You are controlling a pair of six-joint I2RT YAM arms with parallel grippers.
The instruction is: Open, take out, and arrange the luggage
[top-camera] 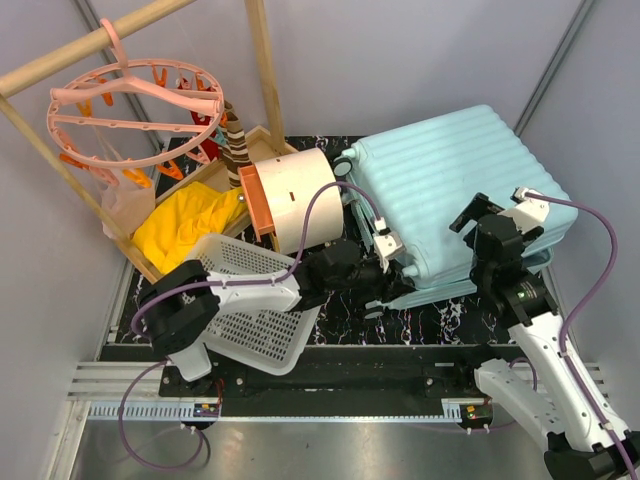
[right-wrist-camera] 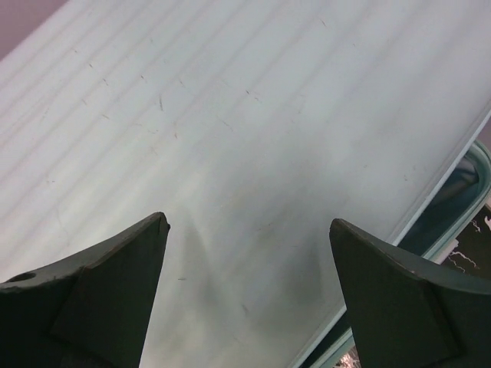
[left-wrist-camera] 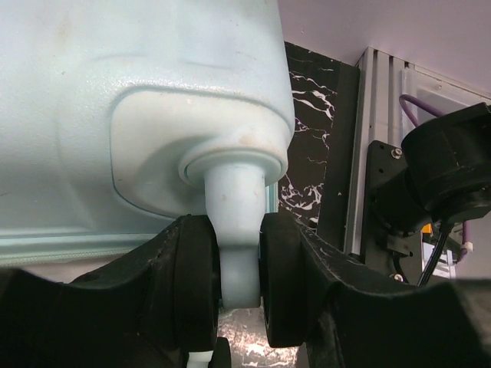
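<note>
A pale mint suitcase (top-camera: 448, 180) fills the right of the table, its upper shell slightly raised with a dark gap showing along its edge in the right wrist view. My left gripper is shut on the pale handle or wheel post (left-wrist-camera: 234, 201) at the suitcase's corner. My right gripper stands open over the ribbed shell (right-wrist-camera: 215, 130), nothing seen between its fingers; whether it touches the shell I cannot tell.
A white perforated basket (top-camera: 260, 340) sits front left, beside a wooden tray (top-camera: 215, 176) with yellow cloth (top-camera: 180, 225), a cream cylinder (top-camera: 305, 200) and a hanger rack (top-camera: 135, 92) above.
</note>
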